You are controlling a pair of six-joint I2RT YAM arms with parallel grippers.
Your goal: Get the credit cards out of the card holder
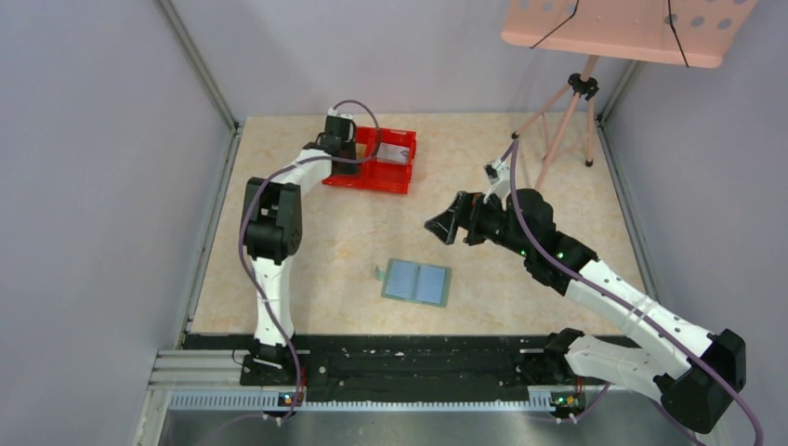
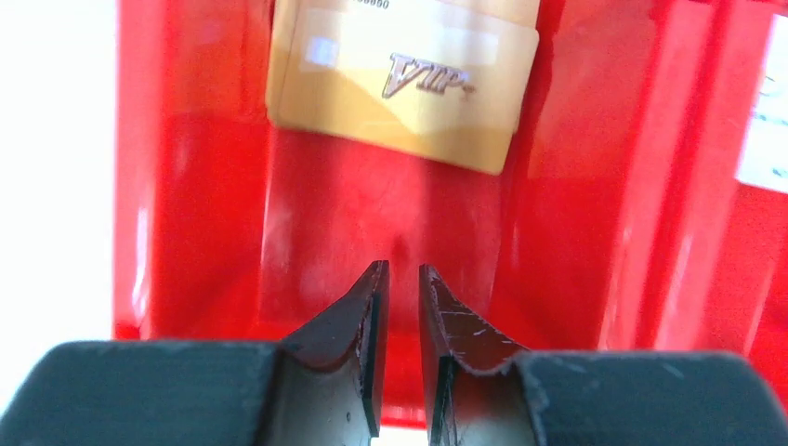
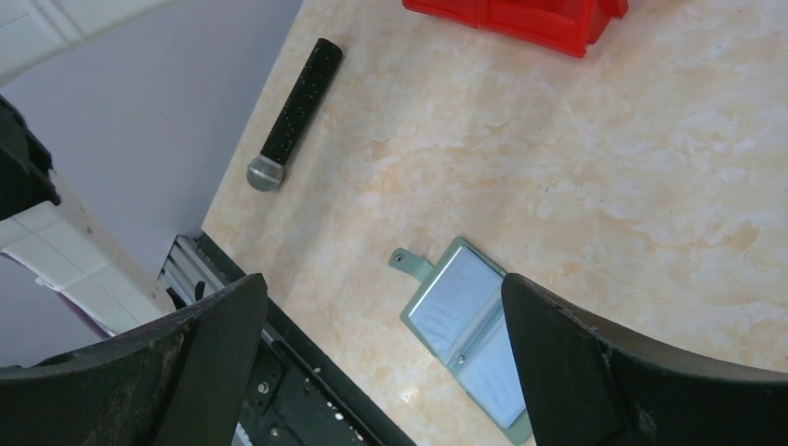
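The card holder [image 1: 415,282], a grey-green wallet spread flat with two pale clear panels [image 3: 453,299], lies on the table's front middle. No card can be made out in it. Gold VIP cards [image 2: 409,88] rest in the left compartment of a red box [image 1: 381,178]. Over that compartment's near part is my left gripper, its fingers shut to a narrow gap; red floor shows through and nothing is visible between the tips. Above the table, to the right of and behind the holder, my right gripper hangs open and empty.
The box's right compartment holds a whitish card-like item [image 1: 392,153]. A black microphone [image 3: 299,111] lies at the table's left side. Behind on the right stands a pink tripod stand [image 1: 558,139]. The middle of the table is clear.
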